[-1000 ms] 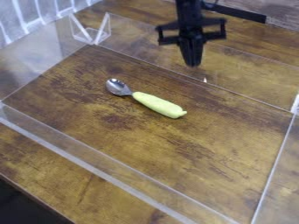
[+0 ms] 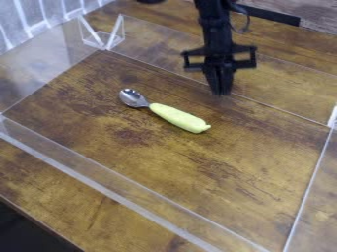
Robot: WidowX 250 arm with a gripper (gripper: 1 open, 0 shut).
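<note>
A spoon with a pale yellow-green handle [image 2: 178,117] lies on the wooden surface, its metal bowl [image 2: 132,97] toward the upper left. My black gripper [image 2: 220,77] hangs above and to the upper right of the spoon, apart from it, blurred. Its fingers look spread, with nothing seen between them.
Clear plastic walls [image 2: 66,148] border the wooden area [image 2: 198,187]. A white triangular piece [image 2: 101,34] stands at the upper left, and a dark bar [image 2: 270,15] lies at the top right. The middle around the spoon is clear.
The gripper came down from higher up about a second ago and has since shifted only slightly. The spoon has not moved.
</note>
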